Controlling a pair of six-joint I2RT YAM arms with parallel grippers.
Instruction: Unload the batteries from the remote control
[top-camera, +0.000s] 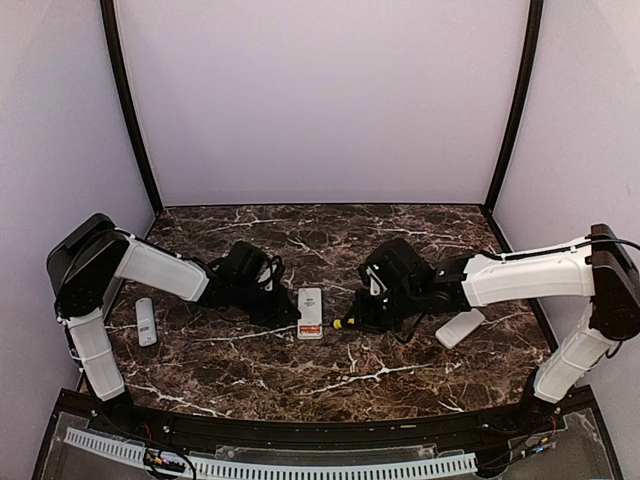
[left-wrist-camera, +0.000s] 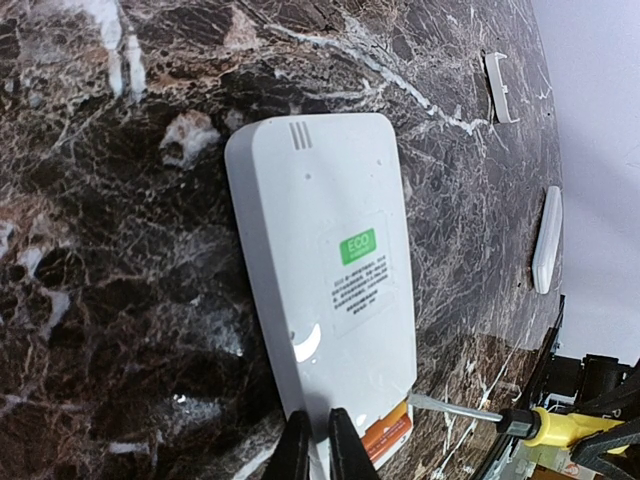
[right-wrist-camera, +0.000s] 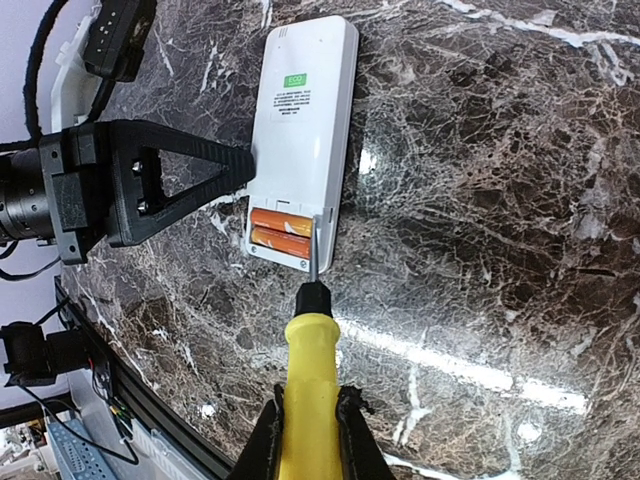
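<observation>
The white remote lies back up on the marble table, its compartment uncovered, with two orange batteries inside. My left gripper is shut on the remote's side near the battery end. My right gripper is shut on a yellow-handled screwdriver, whose metal tip reaches the compartment's edge by the end of the upper battery.
A small white remote lies at the far left, and a white object at the right. In the left wrist view a loose white piece lies beyond the remote. The back of the table is clear.
</observation>
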